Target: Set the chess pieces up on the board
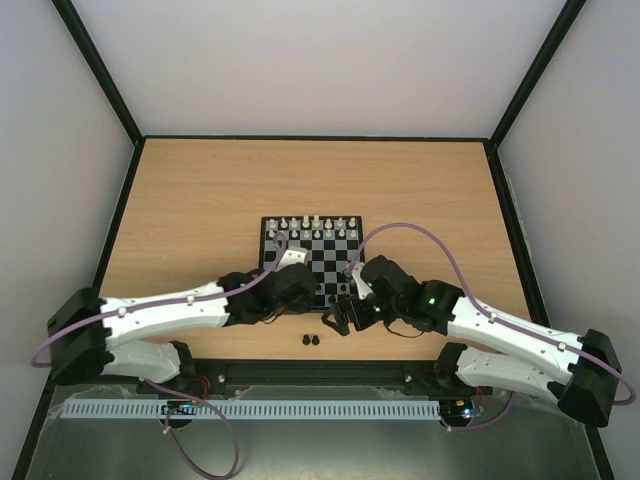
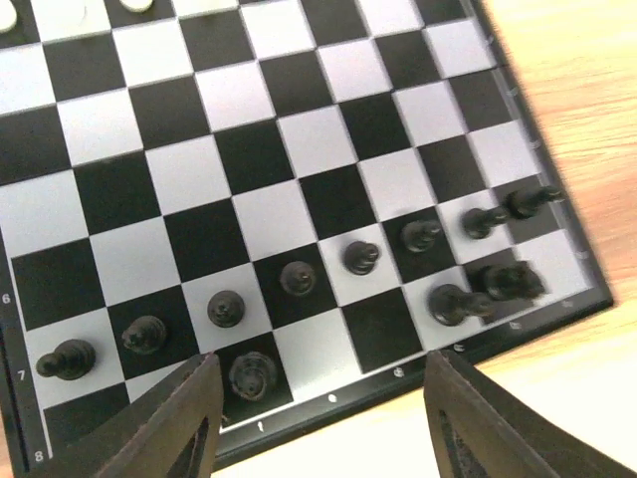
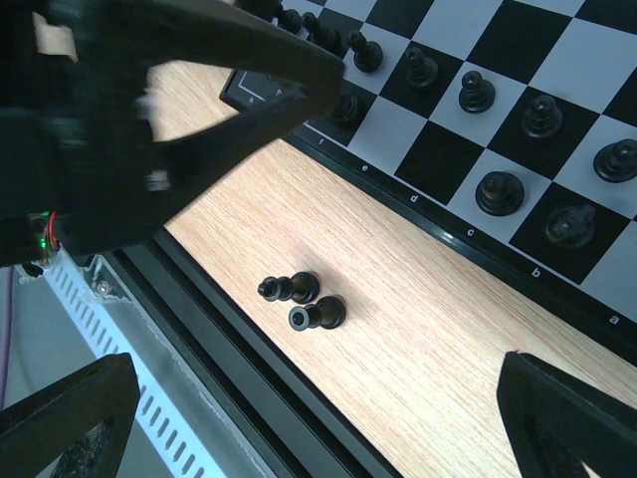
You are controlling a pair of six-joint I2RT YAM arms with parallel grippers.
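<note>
The black-and-white chessboard (image 1: 328, 262) lies in the middle of the table. White pieces (image 1: 306, 223) stand in two rows along its far side. Several black pieces (image 2: 253, 375) are on the near side, mostly pawns (image 2: 298, 278) in a row. Above this near edge, my left gripper is open with no piece held; its dark fingers (image 3: 254, 50) also cross the right wrist view's upper left. Two black pieces (image 3: 291, 287) (image 3: 318, 314) stand on bare wood in front of the board. My right gripper is open and empty, right of them.
Bare wooden table (image 1: 220, 185) surrounds the board. A dark frame bar (image 1: 300, 372) runs along the front edge near the two loose pieces. Both arms come close together over the board's near side.
</note>
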